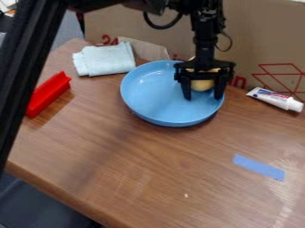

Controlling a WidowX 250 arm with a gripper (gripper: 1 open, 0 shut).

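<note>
My black gripper (204,79) reaches down over the right part of a blue plate (152,98). Its fingers stand apart on either side of a yellow round object (204,84), which rests on the plate and is partly hidden behind them. Whether the fingers touch it is hard to tell.
A folded pale cloth (103,60) lies behind left, a red object (48,94) at the left edge, a toothpaste tube (276,99) to the right. A cardboard panel (262,44) backs the table. Blue tape (259,166) marks the clear front right.
</note>
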